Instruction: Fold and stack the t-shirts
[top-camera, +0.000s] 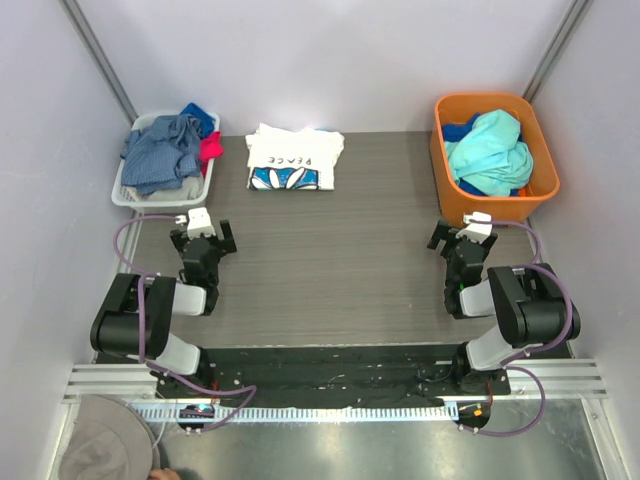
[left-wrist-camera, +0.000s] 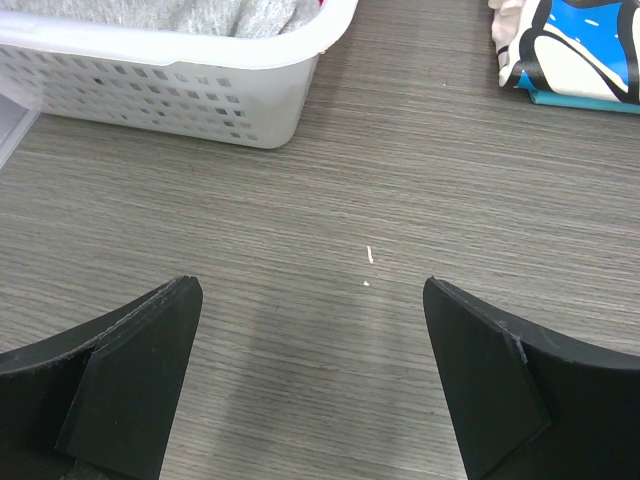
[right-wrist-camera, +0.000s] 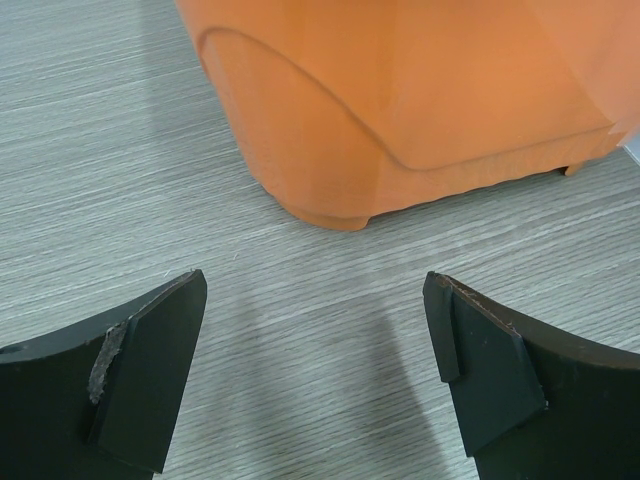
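At the back of the table, left of centre, lies a folded white t-shirt (top-camera: 294, 152) with a blue print; a teal edge (left-wrist-camera: 585, 102) shows beneath it in the left wrist view. In the top view, my left gripper (top-camera: 204, 240) stands open in front of the white basket, its fingers (left-wrist-camera: 140, 380) wide apart over bare table. My right gripper (top-camera: 462, 241) is likewise open and empty, just in front of the orange basket; only table shows between its fingers. Both grippers are clear of the cloth.
A white basket (left-wrist-camera: 230, 100) at the back left holds blue, red and grey clothes (top-camera: 165, 153). The orange basket (top-camera: 545, 172) at the back right holds turquoise and dark blue cloth (top-camera: 490, 155). Between the arms the table (top-camera: 330, 265) is bare.
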